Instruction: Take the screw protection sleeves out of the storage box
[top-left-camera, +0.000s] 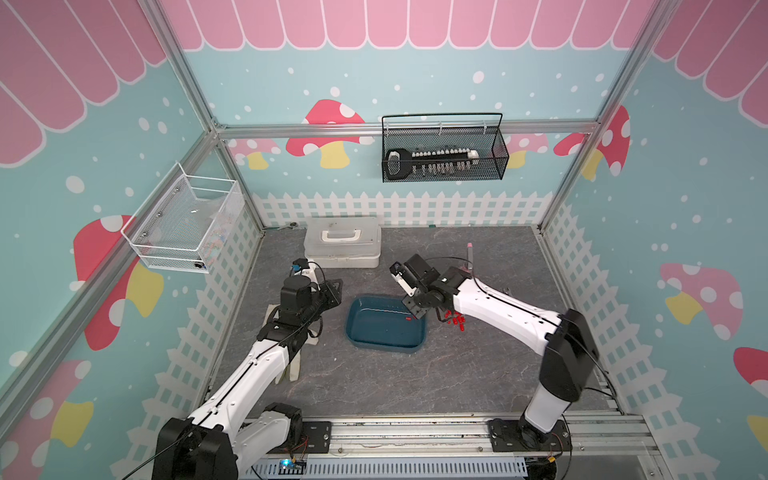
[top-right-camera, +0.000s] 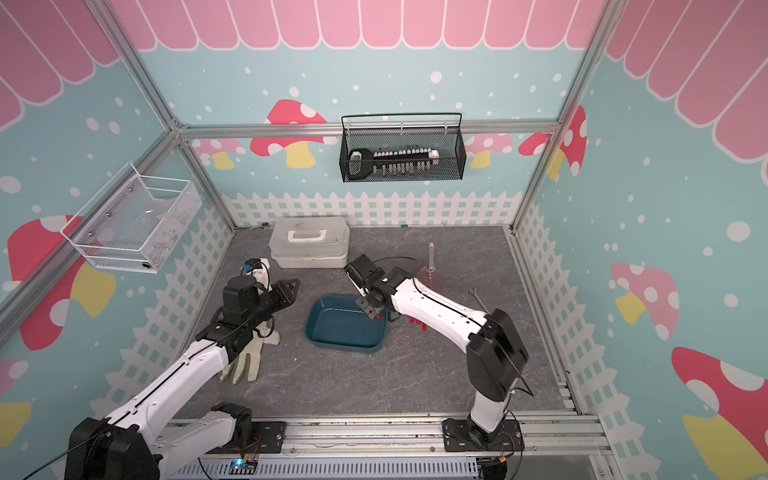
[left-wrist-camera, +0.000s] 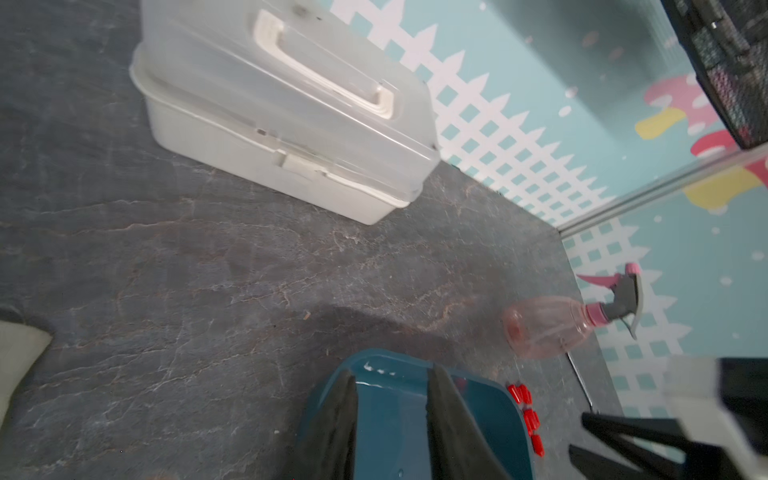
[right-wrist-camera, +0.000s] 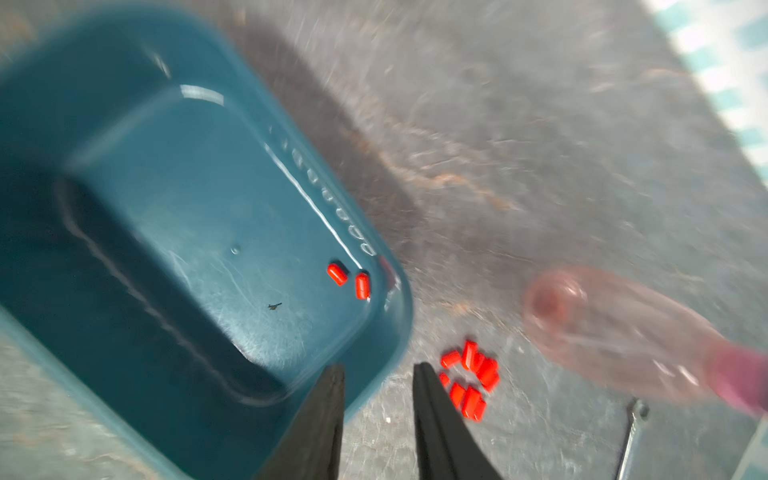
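Observation:
A teal storage box (top-left-camera: 376, 324) sits mid-table; in the right wrist view two red sleeves (right-wrist-camera: 362, 285) lie on its floor near one end. Several more red sleeves (right-wrist-camera: 472, 404) lie in a group on the table outside that end. My right gripper is open over the box's rim, with no sleeve seen between its fingers. My left gripper is held up left of the box, its fingers parted, nothing seen between them.
A pink spray bottle (right-wrist-camera: 608, 336) and a wrench (right-wrist-camera: 630, 440) lie right of the box. A lidded white case (top-left-camera: 342, 248) stands at the back, gloves (top-right-camera: 248, 360) at the left. The front table is clear.

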